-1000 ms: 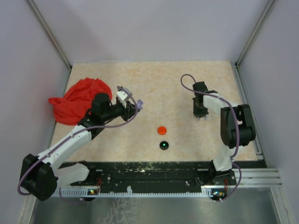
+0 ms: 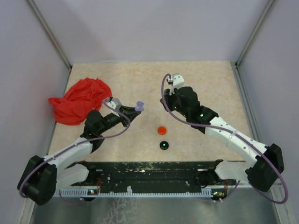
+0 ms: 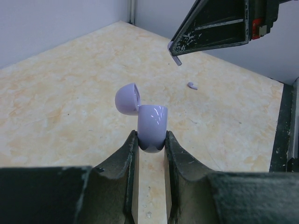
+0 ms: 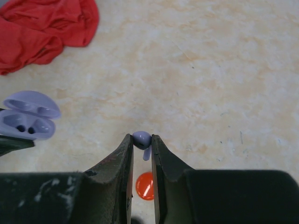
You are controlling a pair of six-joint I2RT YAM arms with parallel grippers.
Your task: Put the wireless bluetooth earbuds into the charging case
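My left gripper (image 2: pixel 132 112) is shut on the open lavender charging case, which is held upright with its lid raised; in the right wrist view its inner cavities show at the left. My right gripper (image 2: pixel 164 101) is shut on a lavender earbud (image 4: pixel 142 139), held above the table to the right of the case. A second lavender earbud (image 3: pixel 192 86) lies loose on the table in the left wrist view.
A red cloth (image 2: pixel 79 100) lies at the left of the table. A red round button (image 2: pixel 161 130) and a black one (image 2: pixel 164 145) sit in the front middle. The back of the table (image 2: pixel 126 74) is clear.
My right gripper has risen from the table's right side and moved left toward the case, carrying an earbud. The left gripper has shifted slightly, still holding the case.
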